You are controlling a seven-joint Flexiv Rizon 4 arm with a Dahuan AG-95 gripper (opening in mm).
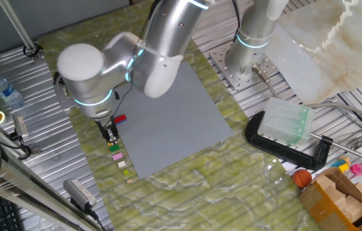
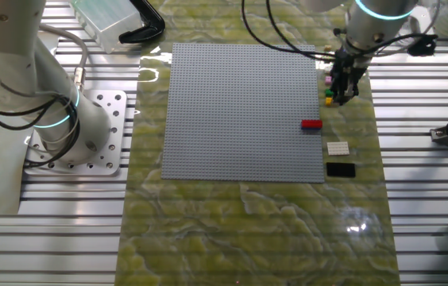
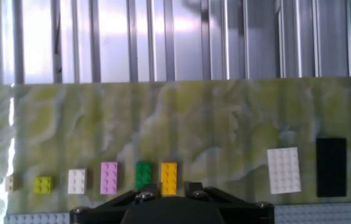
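In the wrist view, a row of bricks lies on the green marbled mat: an orange-yellow brick (image 3: 169, 178), a green one (image 3: 143, 175), a pink one (image 3: 109, 178), a white one (image 3: 77, 181), a lime one (image 3: 43, 184) and a small tan one (image 3: 10, 183). My gripper is open, its fingertips apart on either side of the orange-yellow brick's near end in that view. From outside, the gripper (image 1: 110, 140) hangs over that brick, largely covering it. Contact cannot be judged. A red brick (image 2: 311, 124) sits on the grey baseplate (image 2: 240, 111) at its edge.
A white plate (image 3: 284, 170) and a black plate (image 3: 331, 167) lie apart from the row. A black clamp (image 1: 284, 149) with a clear box (image 1: 285, 120) and a cardboard box (image 1: 335, 202) stand beyond the baseplate. Most of the baseplate is clear.
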